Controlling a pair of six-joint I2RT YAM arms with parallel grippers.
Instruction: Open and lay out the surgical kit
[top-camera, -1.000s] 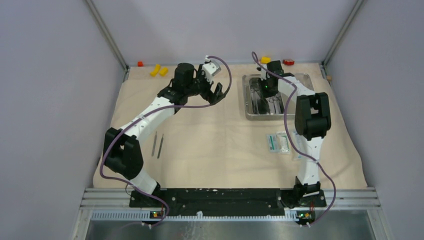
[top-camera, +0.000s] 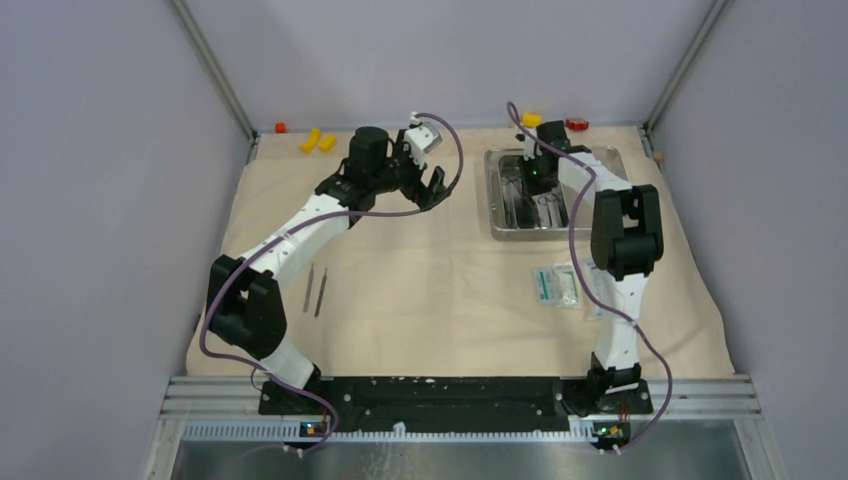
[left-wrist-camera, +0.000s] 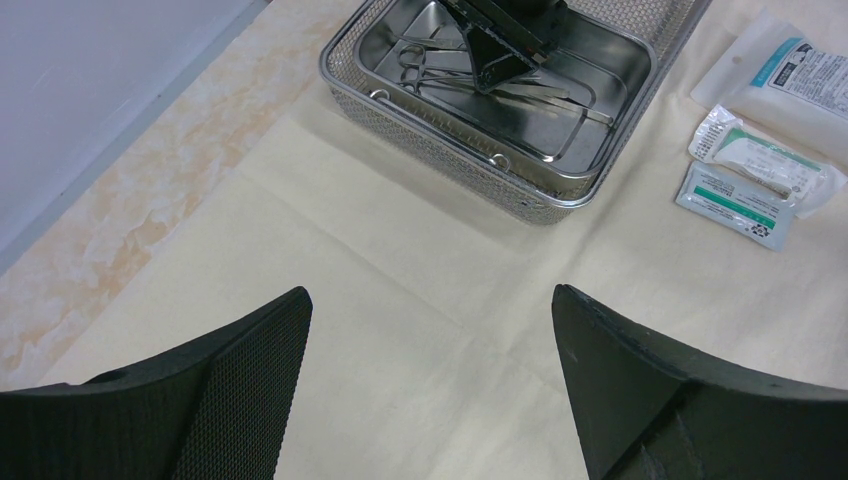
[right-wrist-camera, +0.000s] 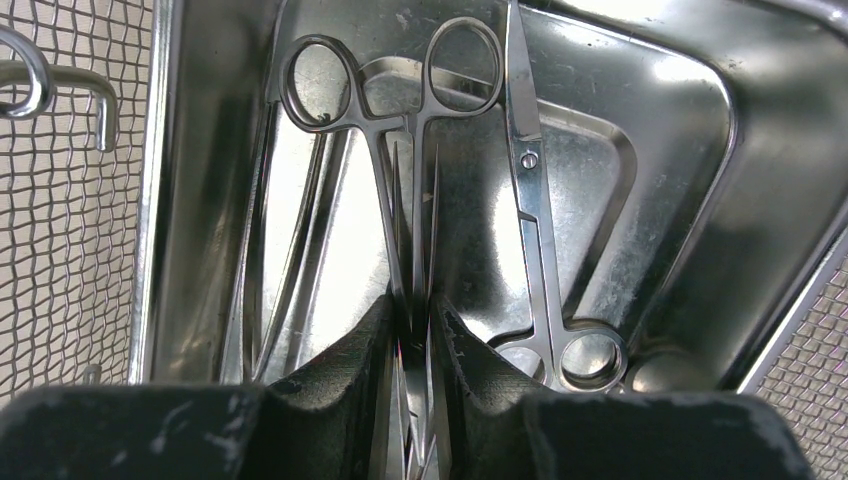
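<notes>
In the right wrist view, my right gripper is shut on a ring-handled clamp (right-wrist-camera: 418, 190) near its jaw end, inside the inner metal tray (right-wrist-camera: 660, 300). Two thin pointed tips (right-wrist-camera: 435, 190) show beneath that clamp. Scissors (right-wrist-camera: 532, 200) lie to its right, and slender instruments (right-wrist-camera: 290, 265) along the tray's left side. A mesh basket (top-camera: 520, 236) surrounds the tray at the back right. My left gripper stands open above bare cloth, left of the basket, with nothing between its fingers. Two slim instruments (top-camera: 321, 293) rest parallel on the cloth at the left.
Several sealed packets (top-camera: 567, 286) lie in front of the basket. Yellow pieces (top-camera: 312, 140) and a red one (top-camera: 280, 128) sit at the back left, with a red item (top-camera: 577, 124) behind the basket. The cloth's middle (top-camera: 450, 300) is clear.
The right arm has shifted only very slightly at the tray. My left arm and the laid-out things stay where they were.
</notes>
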